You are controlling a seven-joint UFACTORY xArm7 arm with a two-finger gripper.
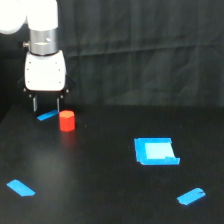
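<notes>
My gripper [46,102] hangs at the far left of the camera view, below the white hand. Its two dark fingers stand apart, and nothing shows between them. A small red block [67,121] sits upright on the black table, to the right of the gripper and slightly nearer the camera. On the right half of the table lies a blue-edged square [141,150] with a white middle; whether it is a shallow tray or a flat marked patch is hard to tell.
Strips of blue tape lie on the table: one front left [20,188], one front right [191,196], and a tape strip [46,116] under the gripper. A dark curtain [140,55] hangs behind. The table's middle [100,165] is clear.
</notes>
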